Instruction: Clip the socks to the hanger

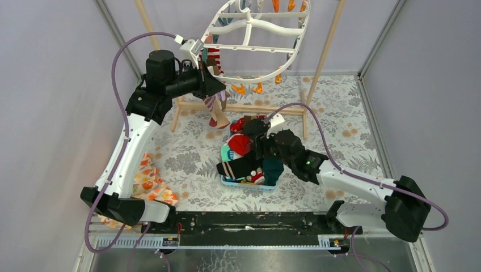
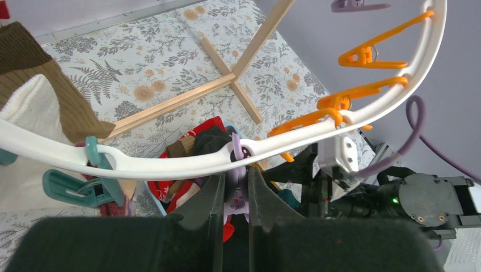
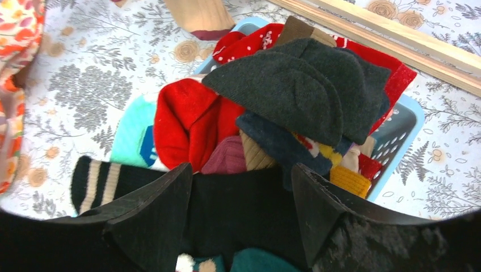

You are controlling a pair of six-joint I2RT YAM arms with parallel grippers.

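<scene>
My left gripper is shut on a purple clip [image 2: 236,148] at the rim of the white hanger [image 2: 176,168]. Whether any cloth sits in that clip's mouth is hard to make out. Low over the basket, my right gripper holds its fingers apart, with no sock gripped between them. Below it lie a black sock with beige stripes [image 3: 244,209], a dark grey sock [image 3: 289,85] and a red one [image 3: 190,122]. Other socks, among them a brown one [image 2: 54,85], hang from the hanger beside my left gripper.
The light-blue basket [image 3: 403,133] is heaped with socks. Orange clips [image 1: 258,88] line the hanger's front right rim, and a teal clip [image 2: 85,187] sits on its left. A wooden stand [image 1: 266,109] crosses behind the basket. Patterned floor to the right is free.
</scene>
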